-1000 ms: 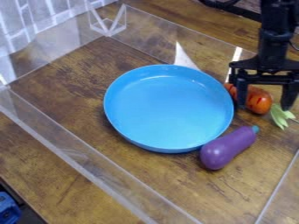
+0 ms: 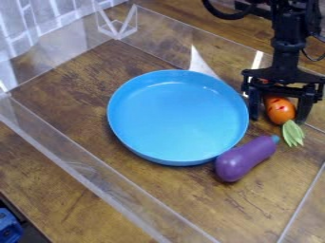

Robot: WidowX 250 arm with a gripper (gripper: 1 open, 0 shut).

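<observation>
My black gripper [image 2: 282,95] is lowered at the right, just right of the blue plate, its fingers around the top of an orange carrot [image 2: 282,112] with pale green leaves. Whether the fingers close on the carrot is unclear. The blue plate [image 2: 178,116] lies empty in the middle. A purple eggplant [image 2: 246,158] lies below the plate's right side.
A white pointed object [image 2: 203,59] stands behind the plate. Clear plastic edges run along the left and back of the wooden surface [image 2: 89,161]. The left and lower areas are mostly free. A blue object [image 2: 8,228] sits at the bottom left edge.
The carrot has turned, its leaves now pointing more toward the front, and my gripper has shifted slightly left over it.
</observation>
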